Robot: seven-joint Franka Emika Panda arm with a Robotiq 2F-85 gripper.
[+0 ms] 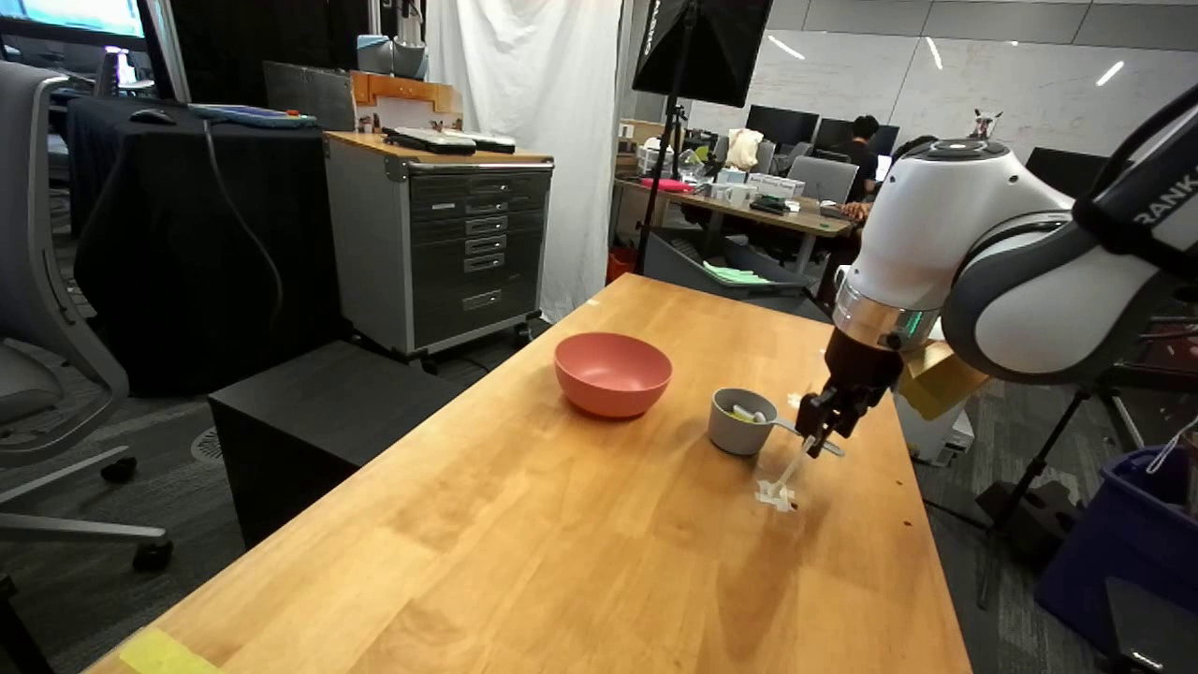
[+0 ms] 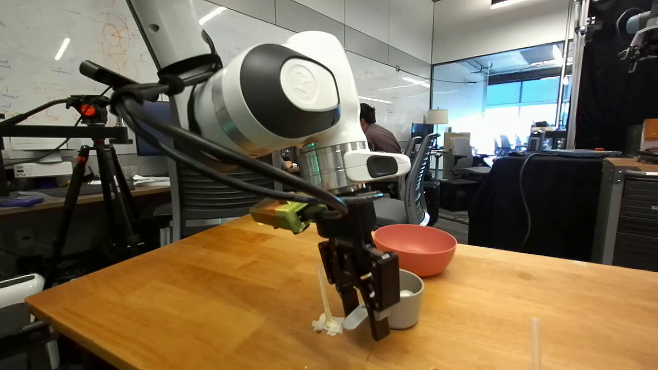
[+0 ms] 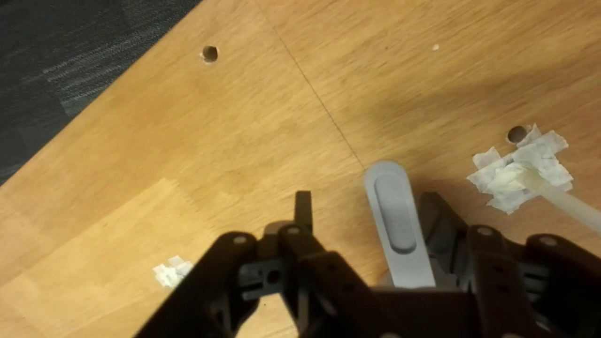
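Note:
A grey cup (image 1: 737, 434) with a long flat handle (image 3: 398, 222) stands upright on the table, holding small white and yellowish things. My gripper is partly open around that handle. In the wrist view the handle lies close to the right finger (image 3: 441, 222), while bare table shows between it and the left finger. Whether the right finger touches it I cannot tell. Exterior view 2 has the handle's end poking out between the fingers, and the gripper partly hides the cup (image 2: 408, 310).
A pinkish-red bowl (image 1: 612, 376) sits beyond the cup. Close to the gripper, a thin pale stick (image 2: 324, 295) rises from a taped patch (image 3: 521, 169) on the table. The table's near part (image 1: 539, 573) is clear in exterior view 1.

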